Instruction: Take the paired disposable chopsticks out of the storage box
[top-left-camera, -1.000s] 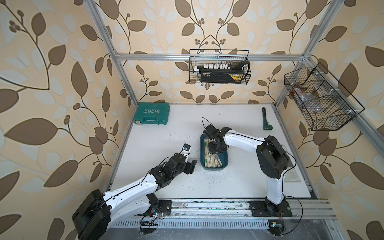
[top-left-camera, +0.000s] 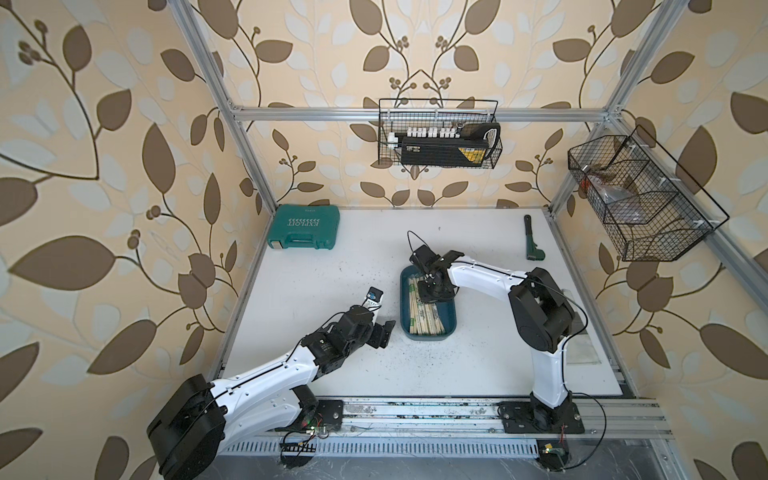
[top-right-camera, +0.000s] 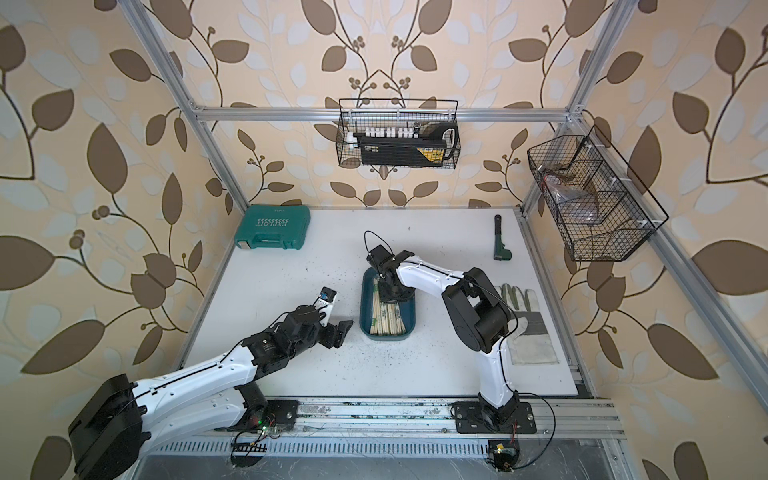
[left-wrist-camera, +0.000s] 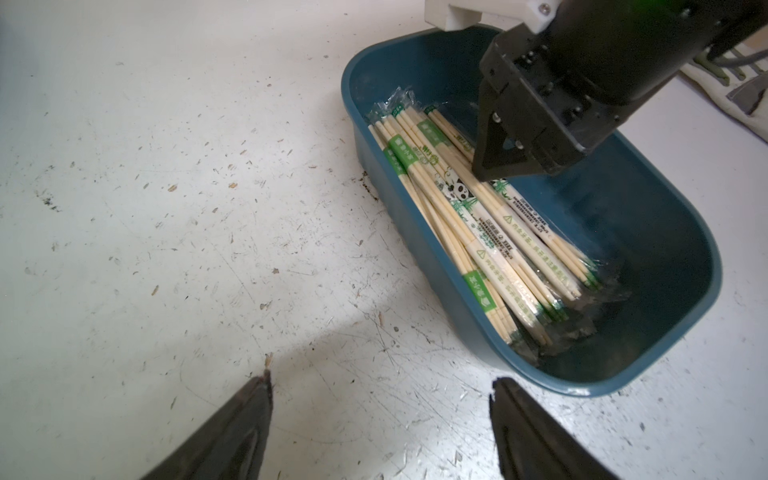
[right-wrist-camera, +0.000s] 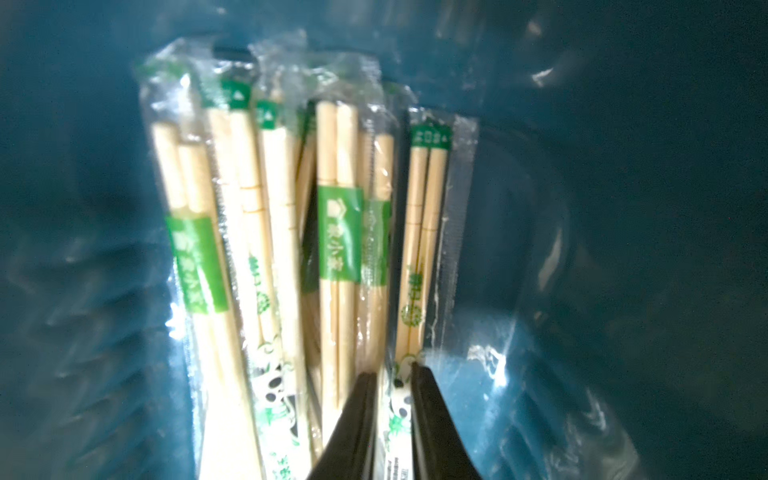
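Note:
A blue plastic box (left-wrist-camera: 698, 272) holds several wrapped pairs of chopsticks (left-wrist-camera: 448, 208), green and panda-printed. My right gripper is down inside the box, its fingertips slightly apart over the rightmost pair in the right wrist view; whether they touch or grip that pair I cannot tell. My left gripper stands open on the near left outside the box, bare table between its fingers.
A green case (top-left-camera: 304, 228) lies at the back left, a green tool (top-left-camera: 534, 252) at the back right, gloves (top-right-camera: 528, 344) at the right. Wire baskets (top-left-camera: 440, 136) hang on the frame. The table's left part is clear except for the green case at the back.
The left arm is nearly still.

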